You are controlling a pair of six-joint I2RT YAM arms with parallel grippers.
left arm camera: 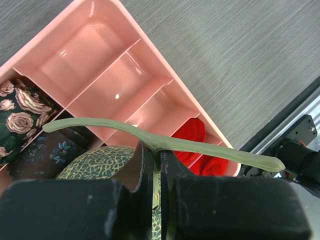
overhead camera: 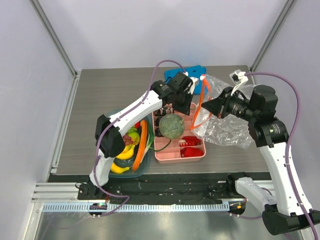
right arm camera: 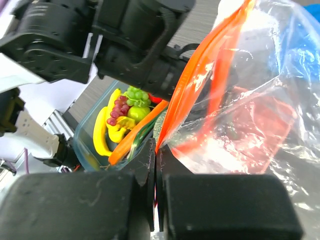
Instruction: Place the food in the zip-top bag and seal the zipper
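Observation:
My left gripper is shut on the green stalk [left arm camera: 215, 151] of a round melon [overhead camera: 171, 126], which hangs over a pink divided organizer [left arm camera: 115, 90]. To its right, my right gripper is shut on the orange zipper edge [right arm camera: 192, 70] of the clear zip top bag [overhead camera: 230, 132], whose mouth shows as an orange loop in the top view. The melon is outside the bag. A teal bowl [right arm camera: 85, 145] of bananas, grapes, a carrot and other toy food sits at the left.
A blue item [overhead camera: 187, 70] lies at the back of the grey table [overhead camera: 100, 90]. Rolled dark and red cloths [left arm camera: 195, 135] fill some organizer compartments. The table's back left is clear.

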